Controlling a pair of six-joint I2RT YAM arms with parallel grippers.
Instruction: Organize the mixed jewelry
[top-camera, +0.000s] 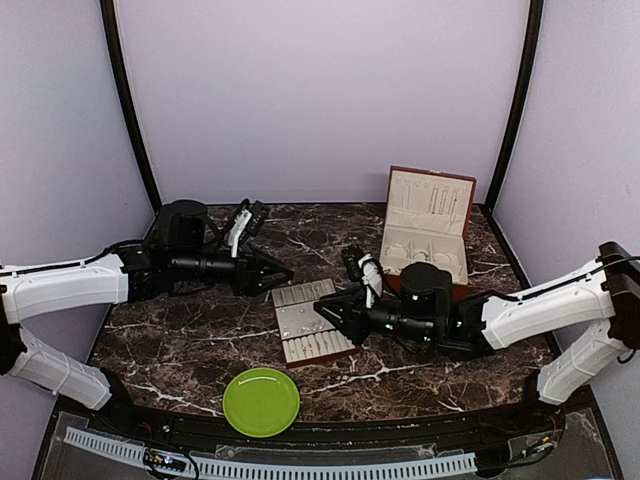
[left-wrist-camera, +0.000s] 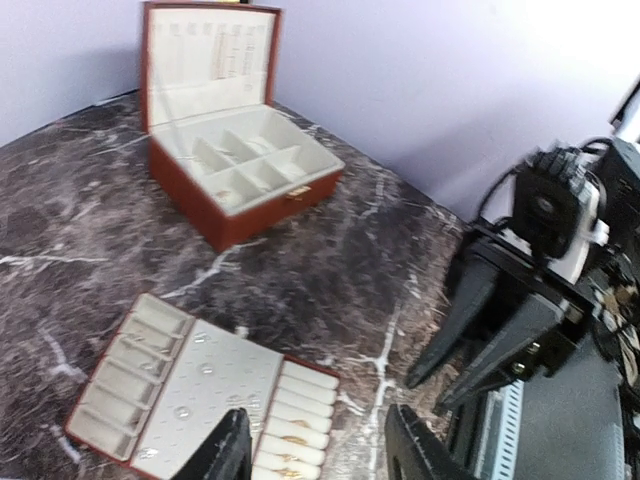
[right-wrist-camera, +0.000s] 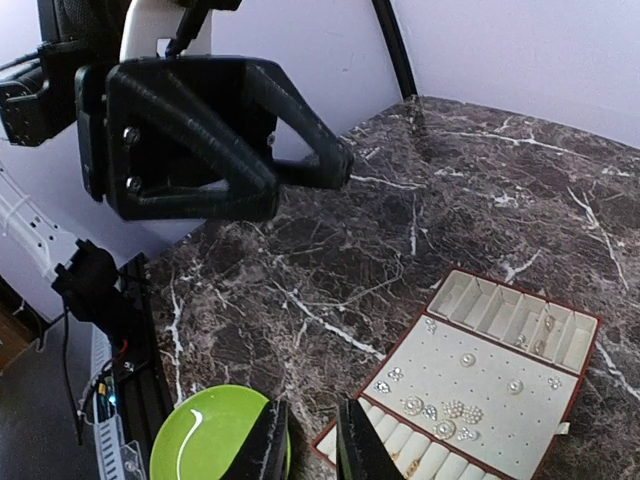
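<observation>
The flat jewelry tray (top-camera: 300, 321) lies mid-table. Its pale middle panel (right-wrist-camera: 470, 370) carries several earrings, including a pearl cluster (right-wrist-camera: 462, 411). Small pieces (right-wrist-camera: 545, 335) sit in some of the back compartments, and gold-coloured ones show among the front ring rolls. Behind it, right, stands the red-brown jewelry box (left-wrist-camera: 225, 221), lid up, with chains hanging in the lid (top-camera: 430, 196). My left gripper (top-camera: 285, 277) is above the tray's back-left corner, fingers (left-wrist-camera: 233, 455) apart and empty. Over the tray's right side, my right gripper (top-camera: 330, 318) is partly open, with nothing between its fingers.
A green plate (top-camera: 261, 402) rests on the dark marbled table in front of the tray. The table's left side is free. My right forearm (top-camera: 450, 330) spans the area in front of the jewelry box.
</observation>
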